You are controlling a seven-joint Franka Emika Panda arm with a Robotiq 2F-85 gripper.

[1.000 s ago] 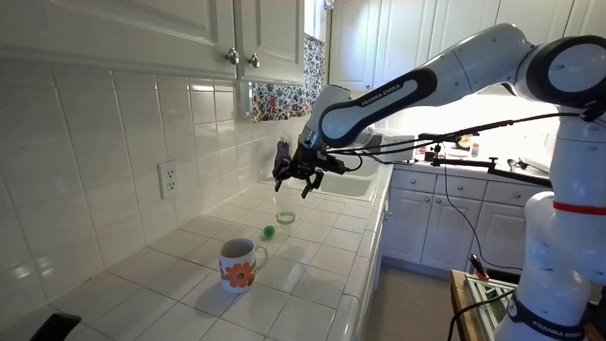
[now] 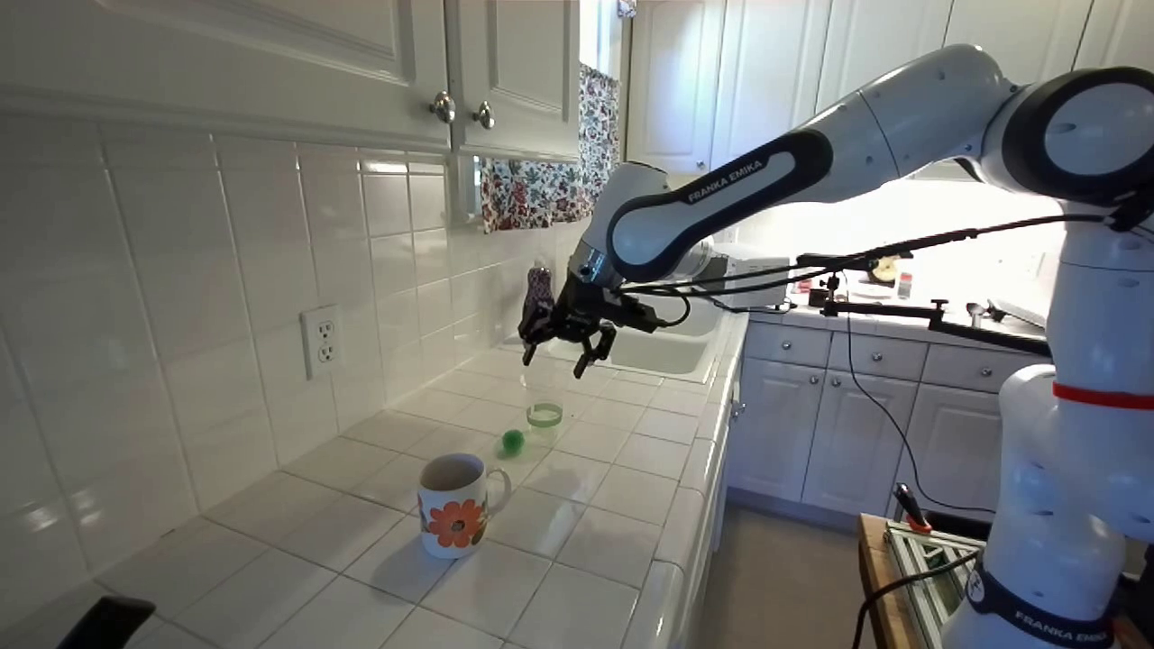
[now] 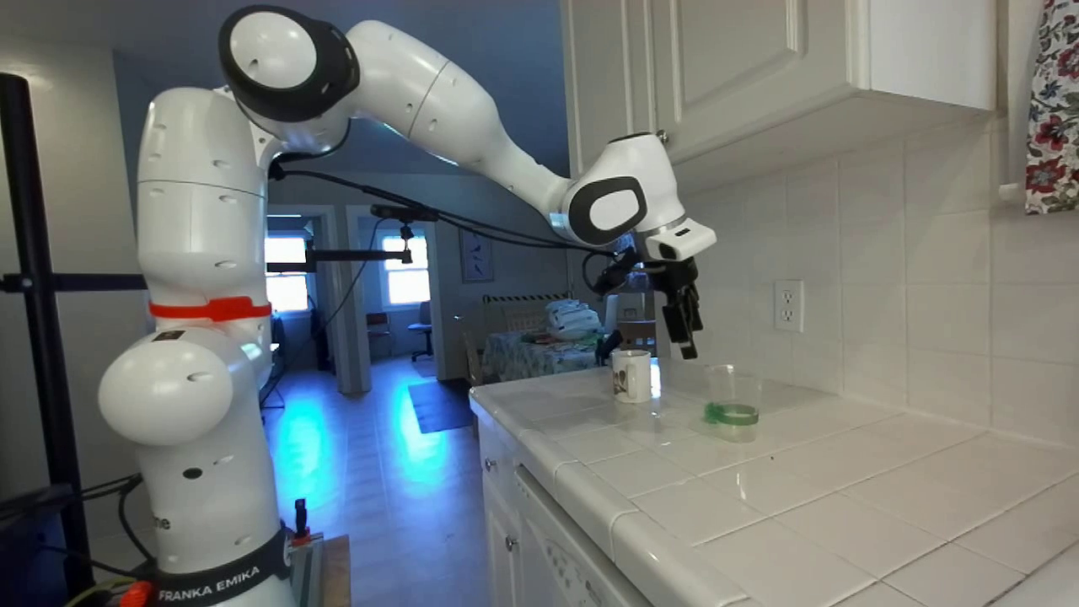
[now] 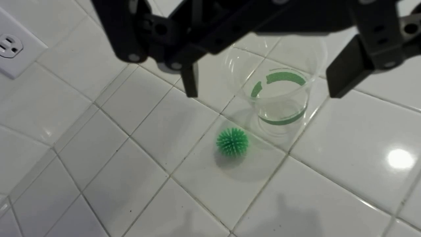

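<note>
My gripper hangs open above the counter, its fingers wide apart and nothing held between them. Below it a clear plastic cup [image 4: 282, 106] with a green band stands upright and empty-looking. Beside the cup, on the tiles, lies a spiky green ball [image 4: 233, 142]. A white mug [image 2: 452, 505] with an orange flower stands upright closer to exterior view 1, its handle turned toward the cup. In exterior view 2 the gripper [image 3: 689, 354] is over the counter near the clear cup [image 3: 732, 405].
A tiled wall with an outlet [image 2: 321, 341] borders the counter on one side; the rounded counter edge [image 2: 676, 530] drops off on the other. A sink [image 2: 660, 348] and a dark patterned bottle [image 2: 538, 283] are farther back. Cabinets [image 2: 517, 76] overhang the wall side.
</note>
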